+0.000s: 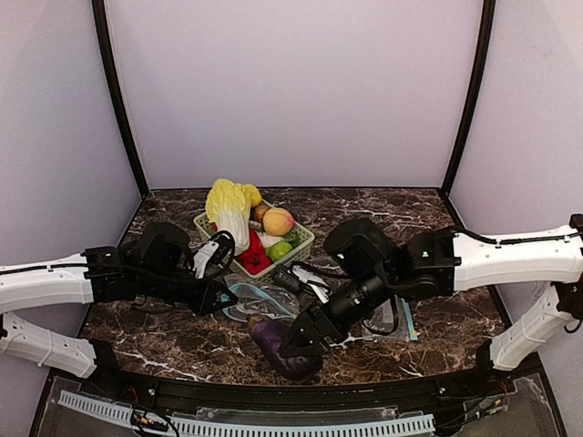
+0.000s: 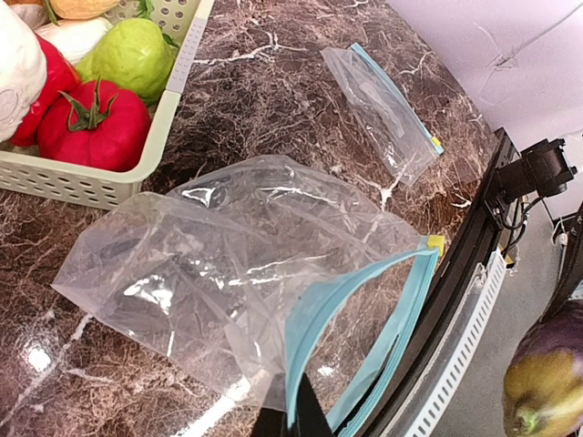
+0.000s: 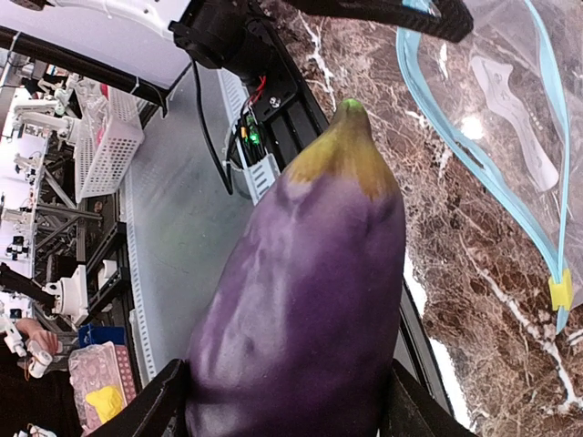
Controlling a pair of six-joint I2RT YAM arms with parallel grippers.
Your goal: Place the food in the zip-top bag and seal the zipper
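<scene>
A purple eggplant [image 1: 284,349] with a yellowish tip is held by my right gripper [image 1: 308,339], which is shut around its thick end. In the right wrist view the eggplant [image 3: 305,291] fills the middle, its tip pointing away from the fingers. The clear zip bag [image 2: 246,246] lies on the table, its blue zipper rim parted toward the front edge. My left gripper is shut on one side of that rim. The eggplant [image 2: 547,378] is outside the bag, apart from its mouth. From above, the left gripper [image 1: 221,302] stands at the bag's left end.
A pale green basket [image 1: 296,259] of vegetables and fruit stands behind the bag. Another clear bag [image 2: 387,114] with a blue zipper lies flat to the right. The table's front rail [image 1: 291,396] runs close below the eggplant. The back right of the table is clear.
</scene>
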